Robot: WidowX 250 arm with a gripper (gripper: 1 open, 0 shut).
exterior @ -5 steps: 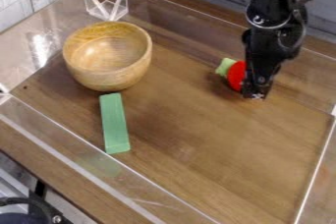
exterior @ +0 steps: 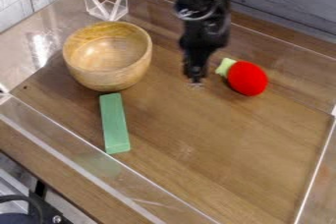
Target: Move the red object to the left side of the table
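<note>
The red object (exterior: 247, 79), rounded with a pale green end, lies on the table on the right-hand side toward the back. To its left is my dark gripper (exterior: 195, 76), blurred by motion, with its tip a little above the wood. A gap separates it from the red object, and I see nothing held. The blur hides how far apart its fingers stand.
A wooden bowl (exterior: 108, 57) stands at the back left, with a green block (exterior: 114, 123) in front of it. Behind the bowl is a clear V-shaped piece (exterior: 105, 6). Clear low walls edge the table. Its middle and front right are bare.
My gripper snapped shut at the red object but missed it, its fingers closing on nothing. My arm has swung left, from over the red object to beside it. The red object now shows fully, shifted little if at all. Bowl and green block have stayed put.
</note>
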